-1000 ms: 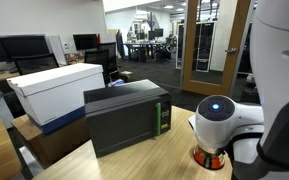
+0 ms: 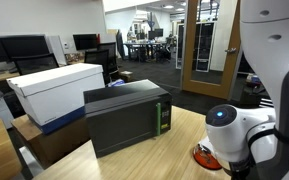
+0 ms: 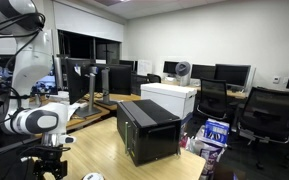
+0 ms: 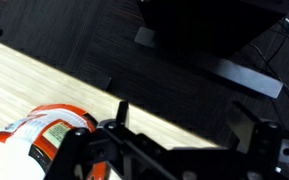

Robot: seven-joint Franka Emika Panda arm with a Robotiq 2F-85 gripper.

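Note:
A red container with a white label and pale top (image 4: 42,142) is on the wooden table, close to its edge in the wrist view. Exterior view 1 shows only part of the red container (image 2: 206,157), with the arm covering the rest. My gripper is open, its dark fingers wide apart. Between them I see only the table edge and dark floor. The container is outside the fingers, to the left in the wrist view. In exterior view 2 a white round top (image 3: 93,176) shows at the bottom edge, beside the arm.
A dark microwave-like box (image 2: 127,122) stands on the table, with bare wood (image 3: 172,168) in front of it. A white box (image 2: 59,88) is behind the table. Office chairs (image 3: 269,120) stand beyond. Loose cables (image 4: 284,85) show near the arm's base.
In exterior view 1 the arm has shifted right and slightly down, toward the table's near edge. The red container appears to stay in place.

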